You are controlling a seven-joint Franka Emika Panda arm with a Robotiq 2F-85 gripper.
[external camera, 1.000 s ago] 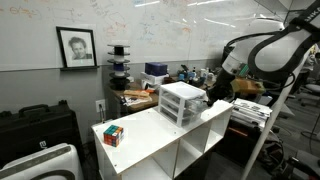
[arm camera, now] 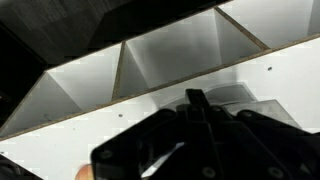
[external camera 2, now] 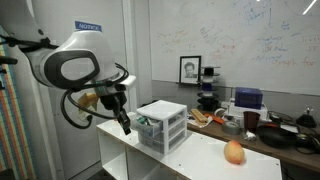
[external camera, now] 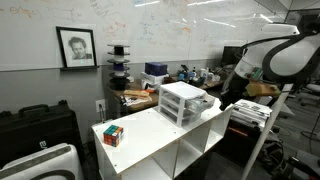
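The white unit of clear drawers (external camera: pixel 183 101) stands on the white shelf. One upper drawer (external camera 2: pixel 150 132) is pulled out toward my arm, with green and pale items (external camera 2: pixel 153 120) inside. Beyond that drawer's end, on the side away from the unit, is my gripper (external camera 2: pixel 125 124). In the wrist view the dark fingers (arm camera: pixel 198 98) are together, and nothing shows between them. Part of the clear drawer (arm camera: pixel 232 93) lies beneath them there, largely covered by the gripper.
A multicoloured cube (external camera: pixel 113 135) sits at the shelf's far end; the shelf top (external camera: pixel 142 139) between it and the drawers is clear. Open compartments (arm camera: pixel 180 50) line the shelf's front. Behind is a cluttered bench (external camera 2: pixel 285 154).
My arm has shifted to the right in exterior view 1, and the gripper has drawn away from the open drawer. The drawer unit and the cube stay in place.
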